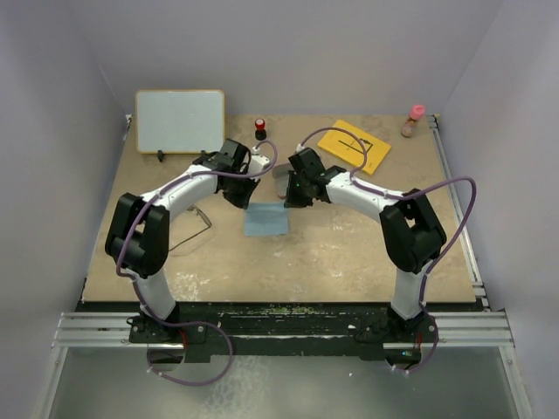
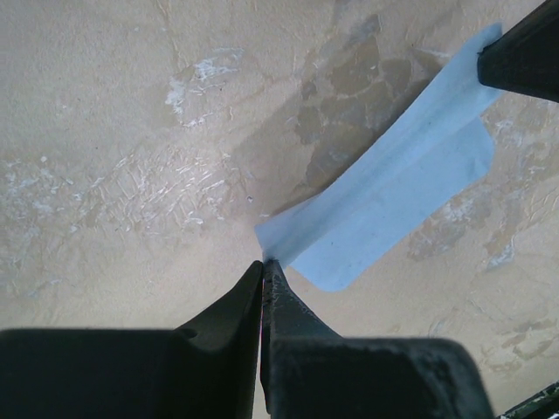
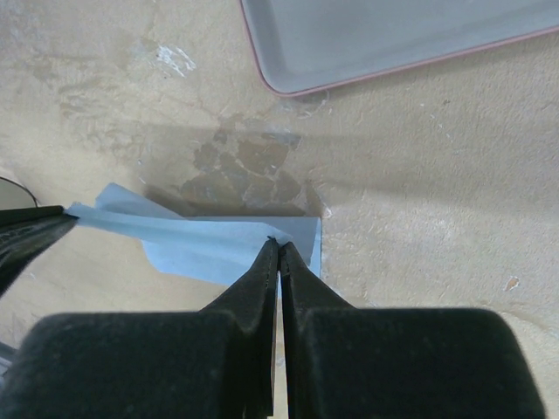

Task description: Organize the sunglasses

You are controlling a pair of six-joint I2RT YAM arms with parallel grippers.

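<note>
A light blue cloth (image 1: pixel 265 223) lies in the middle of the table, its far edge raised between my two grippers. My left gripper (image 1: pixel 247 202) is shut on the cloth's left corner; in the left wrist view its fingertips (image 2: pixel 272 293) pinch it. My right gripper (image 1: pixel 288 203) is shut on the other corner, as the right wrist view (image 3: pixel 281 253) shows. Thin-framed glasses (image 1: pixel 196 231) lie left of the cloth, partly under the left arm in the top view.
A grey tray (image 3: pixel 376 35) sits behind the cloth. A white board (image 1: pixel 180 118), a dark bottle (image 1: pixel 260 131), a yellow board (image 1: pixel 367 140) and a pink-capped bottle (image 1: pixel 412 122) stand at the back. The front of the table is fairly clear.
</note>
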